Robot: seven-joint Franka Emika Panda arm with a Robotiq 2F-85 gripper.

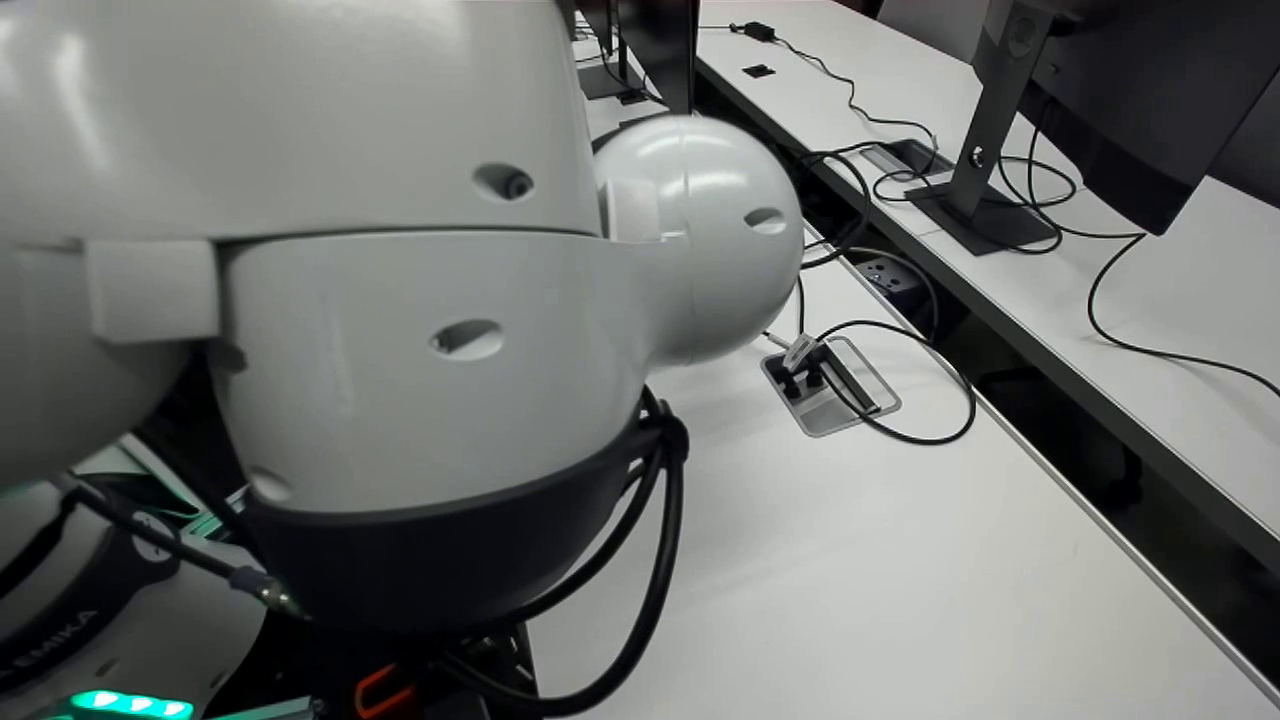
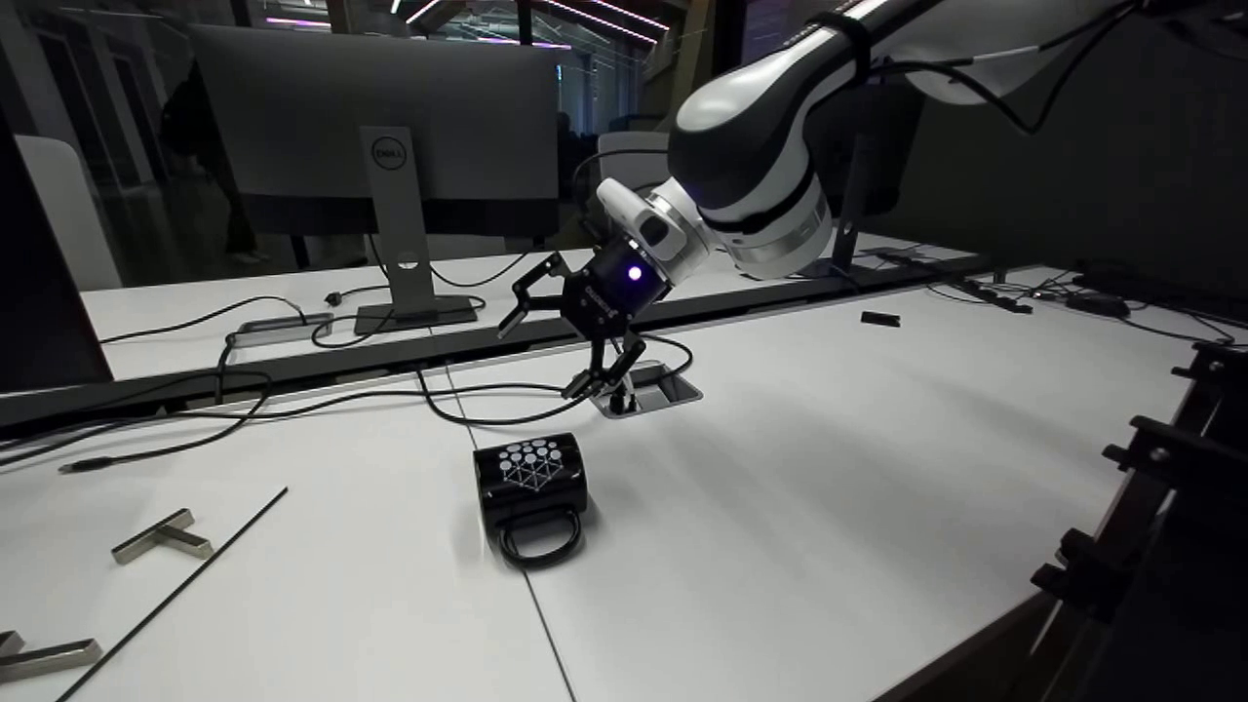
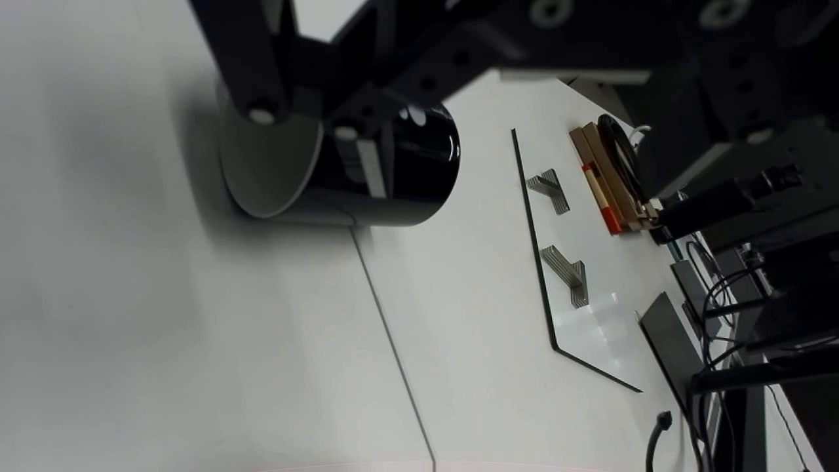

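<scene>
A black mug (image 2: 532, 482) with a white dot-and-line pattern lies on its side on the white table, its handle towards the camera in exterior view 2. My gripper (image 2: 541, 355) hangs above and behind it, tilted, with its fingers spread wide and nothing between them. There is a visible gap between the fingertips and the mug in that view. In the wrist view the mug (image 3: 413, 169) shows its pale open mouth to the left, and the dark gripper parts cover its upper side. The arm hides both gripper and mug in exterior view 1.
Behind the gripper is a table socket (image 1: 830, 386) with looping cables. Metal T-shaped pieces (image 2: 168, 534) lie left of the mug, near a thin black edge line. Monitors stand on the far desk. To the right of the mug, the table (image 2: 819, 503) is broadly clear.
</scene>
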